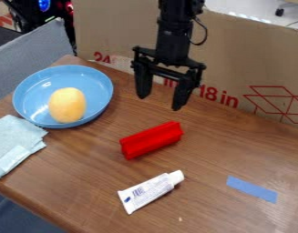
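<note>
My black gripper [162,89] hangs open over the back middle of the table, in front of the cardboard, nothing between its two fingers. In front of and below it lies a red elongated object [151,140]. A blue bowl [94,87] at the left holds a yellow rounded object [67,105]. A white tube [151,189] lies near the front.
A pale blue cloth [10,146] lies at the left edge, below a grey surface [35,56]. A blue strip [252,190] lies at the right. A cardboard panel [254,73] stands along the back. The right middle of the table is clear.
</note>
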